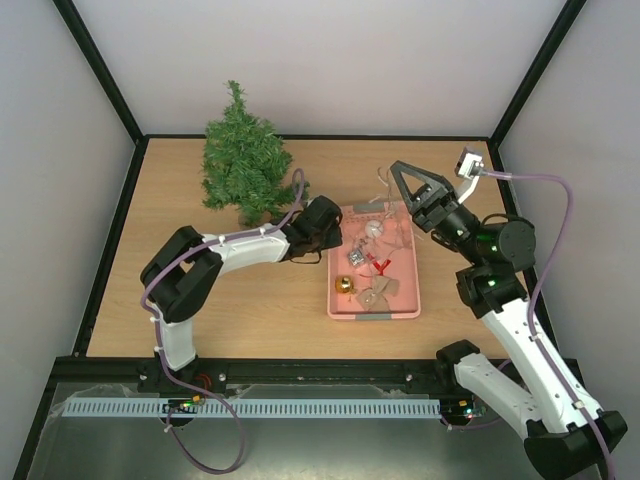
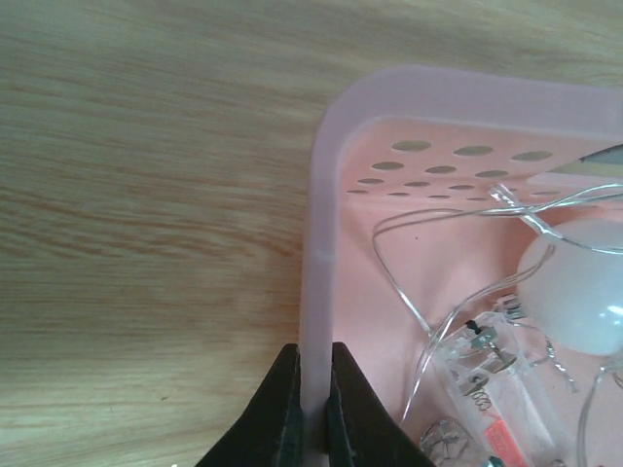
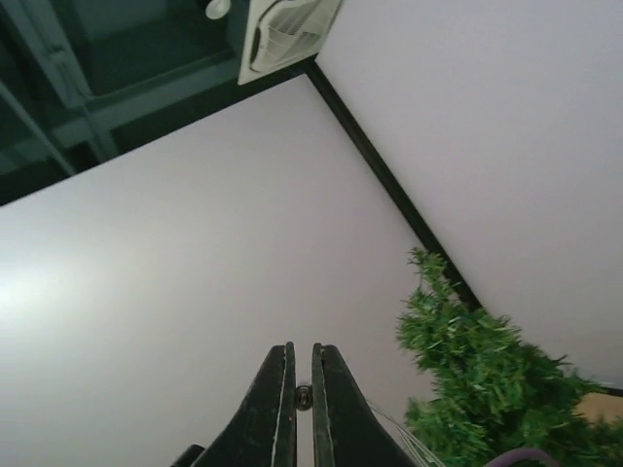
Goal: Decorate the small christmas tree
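The small green tree (image 1: 245,160) stands at the back left. In front of it and to its right is the pink basket (image 1: 410,295), with a gold ball (image 1: 344,284), a white ball (image 2: 574,292), a battery case (image 2: 501,389) and wires. My left gripper is shut on the basket's left rim near a corner. My right gripper is raised above the table at the back right, shut, with thin clear wire strands (image 3: 399,428) showing behind its fingertips; whether it holds them is unclear.
Walls enclose the table (image 1: 150,280). Bare wood shows at the left and to the right of the basket. The tree's branches lie close to the left arm.
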